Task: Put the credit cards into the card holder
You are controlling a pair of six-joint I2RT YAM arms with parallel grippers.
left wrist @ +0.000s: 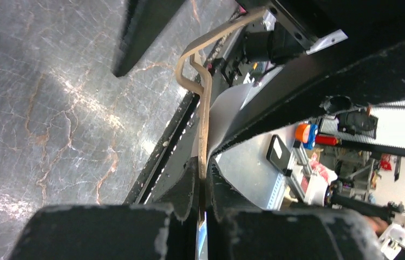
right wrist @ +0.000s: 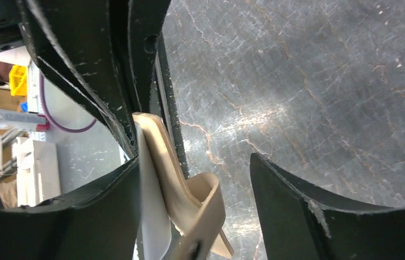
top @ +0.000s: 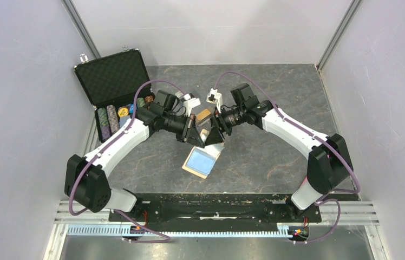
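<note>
The beige card holder (top: 194,173) is held up in the middle of the workspace, its light-blue inner side facing upward. My left gripper is shut on it; in the left wrist view the tan cover (left wrist: 203,124) rises edge-on from the fingertips. A clear sleeve (right wrist: 154,208) bends away from the cover, with the closing strap (right wrist: 207,216) folded on the other side. My right gripper stands open around sleeve and strap, one finger (right wrist: 116,189) against or very near the sleeve. No separate credit card can be made out with certainty.
A tan block (top: 203,115) lies on the table behind the grippers, partly hidden. An open black case (top: 115,81) with poker chips stands at the back left. Both arms are close together mid-table; the grey table (top: 281,168) is clear at the right.
</note>
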